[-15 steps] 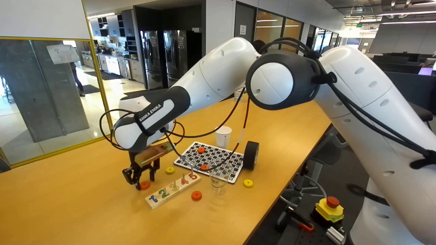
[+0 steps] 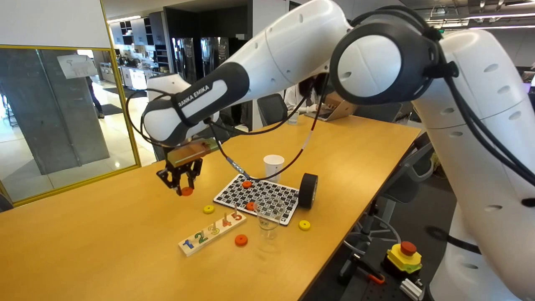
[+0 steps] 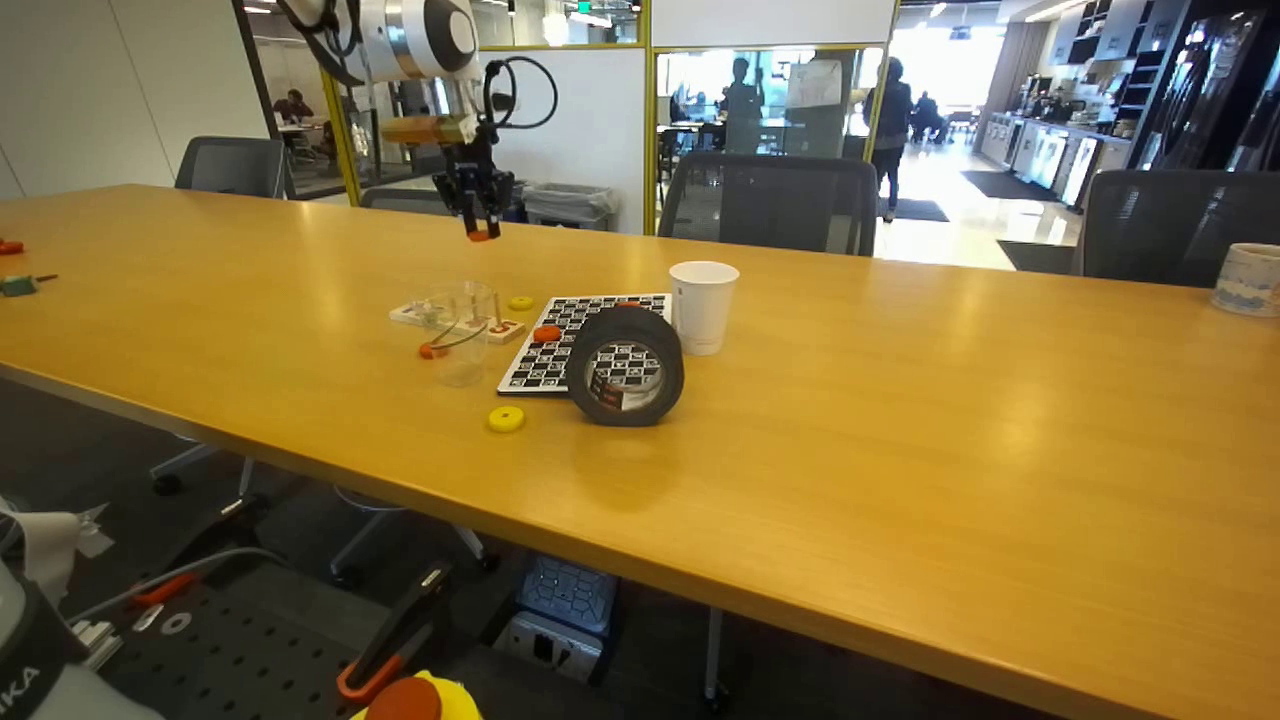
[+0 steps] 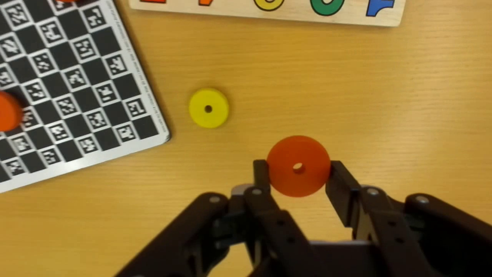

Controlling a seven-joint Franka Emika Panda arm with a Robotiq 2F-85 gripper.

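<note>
In the wrist view my gripper is shut on an orange-red disc (image 4: 295,177), one finger at either side of its rim. The disc has a small centre hole. From the exterior, the gripper (image 2: 181,186) hangs well above the table with the disc (image 2: 187,191) at its tips. Nearer the camera lies the wooden number board (image 2: 213,233) with upright pegs, numbered 1 to 5. A yellow disc (image 4: 208,108) rests on the table between the board and the gripper in the wrist view. Another orange disc (image 2: 241,240) lies by the board.
Two orange discs (image 2: 246,184), sit on the checkered board (image 2: 233,190). Around it stand a clear glass (image 2: 269,213), a white cup (image 2: 273,165) and a black tape roll (image 2: 308,190). A second yellow disc (image 2: 304,225) lies near the glass. The table's left side is clear.
The gripper has risen from near the table, shifting slightly right in exterior view 1 and carrying the orange disc up with it. Board, glass and loose discs have stayed put.
</note>
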